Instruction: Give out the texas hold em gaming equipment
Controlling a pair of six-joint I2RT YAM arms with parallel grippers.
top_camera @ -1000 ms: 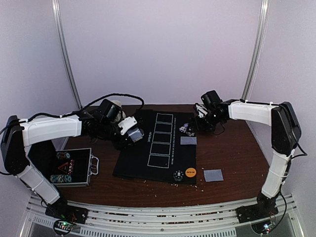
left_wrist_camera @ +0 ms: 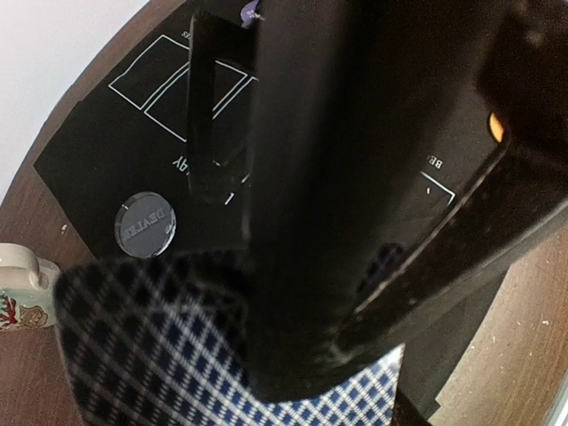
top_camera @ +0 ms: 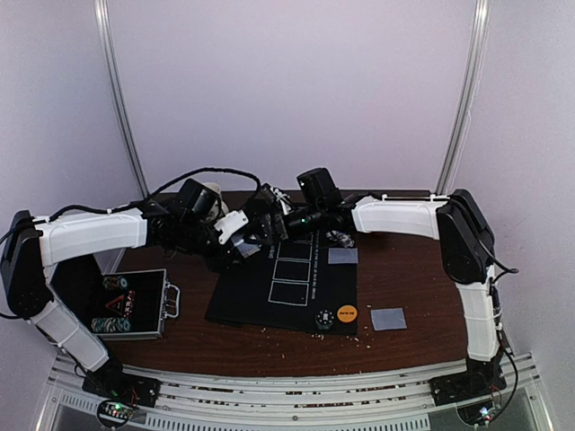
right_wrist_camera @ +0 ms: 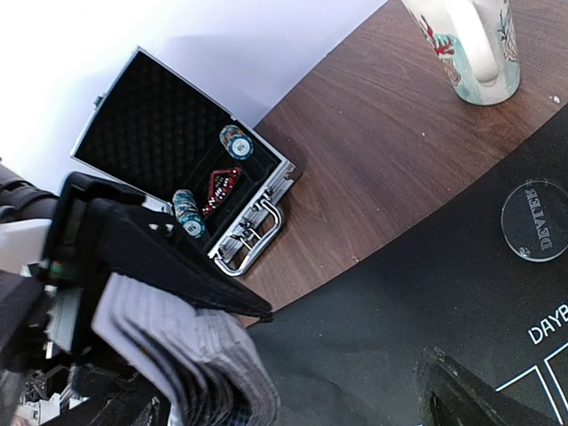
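Note:
My left gripper (top_camera: 243,242) is shut on a deck of blue-backed cards, held over the black mat (top_camera: 234,301); the patterned back (left_wrist_camera: 151,355) fills the lower left wrist view. My right gripper (top_camera: 269,220) is open, its fingers beside the deck. A clear dealer disc (right_wrist_camera: 533,220) lies on the mat. Grey cards (top_camera: 388,319) lie on the wood at right and on the mat's right edge, near an orange button (top_camera: 347,313).
The open metal chip case (top_camera: 126,328) sits at front left with chip stacks inside. A mug (right_wrist_camera: 484,75) stands to the left of the mat, near its back corner. The wood at front right is mostly clear.
My right arm has swung left from the mat's right side to beside the deck in my left gripper. The left arm has stayed in place.

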